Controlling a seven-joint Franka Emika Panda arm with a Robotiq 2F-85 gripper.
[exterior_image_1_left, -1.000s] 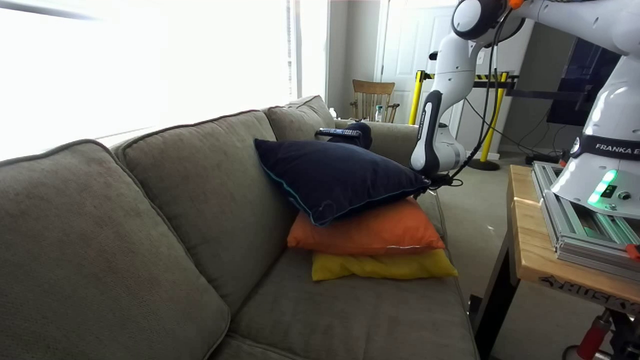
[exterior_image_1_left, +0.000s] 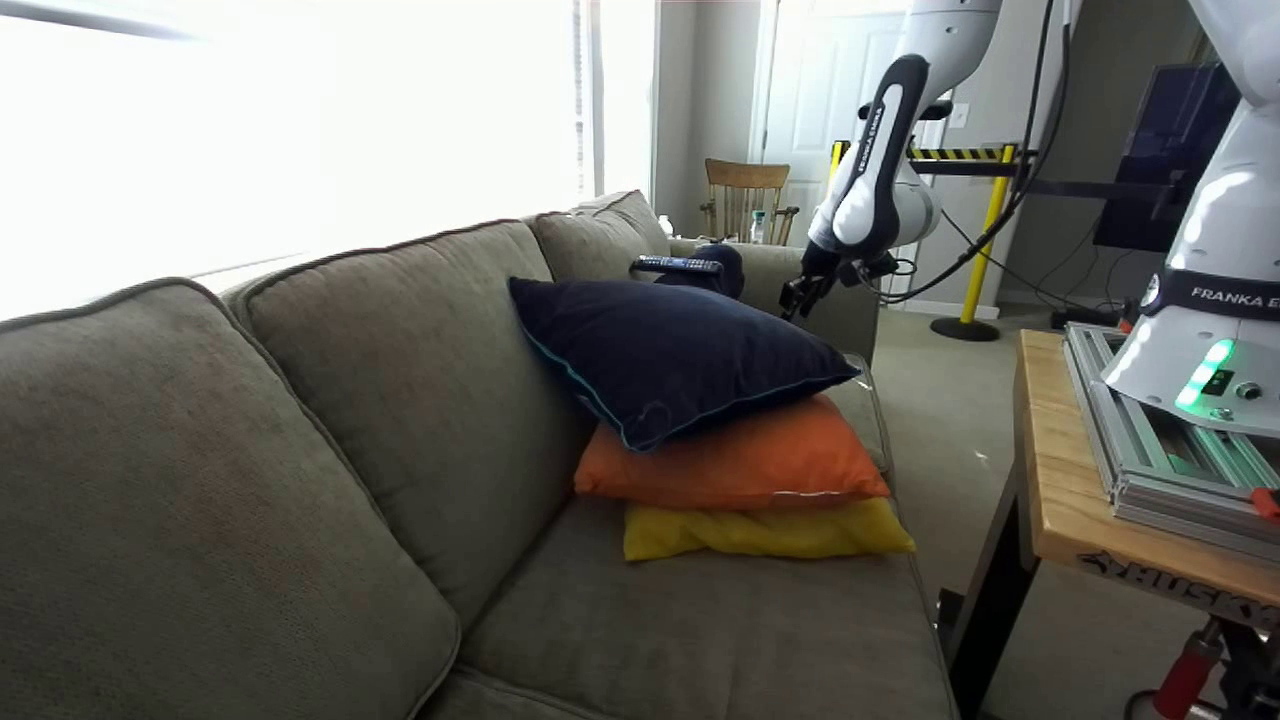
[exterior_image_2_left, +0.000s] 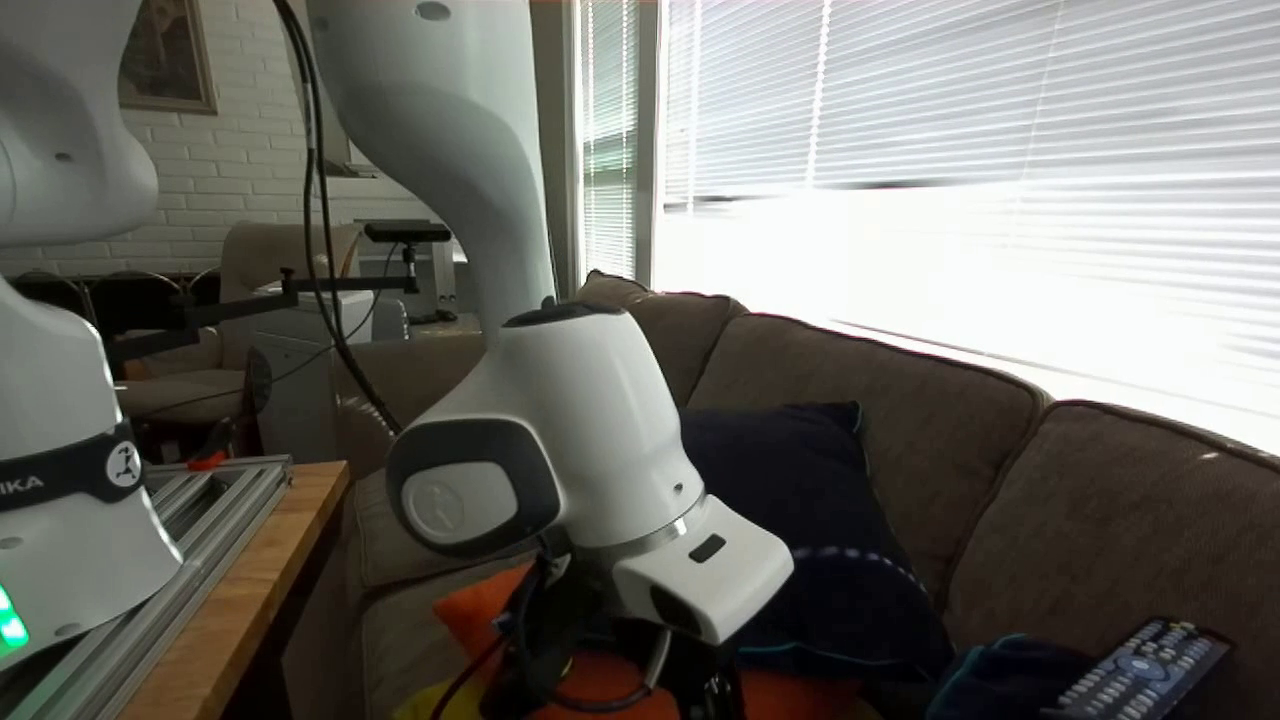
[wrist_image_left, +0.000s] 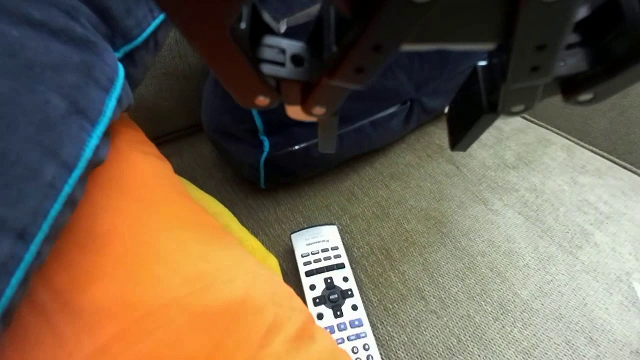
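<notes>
In exterior view 1 my gripper (exterior_image_1_left: 801, 298) hangs over the far part of the couch, just beyond the stacked pillows. Its two fingertips stand apart in the wrist view, and I make out no held object between them; dark blue fabric fills the background there. A silver remote (wrist_image_left: 331, 276) lies on the couch seat, right beside the orange pillow (wrist_image_left: 180, 264). The top pillow of the stack is dark blue (exterior_image_1_left: 684, 348), tilted over the orange one. Under both is a yellow pillow (exterior_image_1_left: 768, 532).
A dark remote (exterior_image_1_left: 678, 264) rests on another blue pillow (exterior_image_1_left: 720, 266) near the couch arm. On the right stands a wooden table (exterior_image_1_left: 1062, 480) carrying the robot base. Bare couch seat (wrist_image_left: 510, 240) lies right of the silver remote.
My arm has risen from beside the blue pillow's near corner, with the gripper now visible above the couch. The pillows and the dark remote look unmoved.
</notes>
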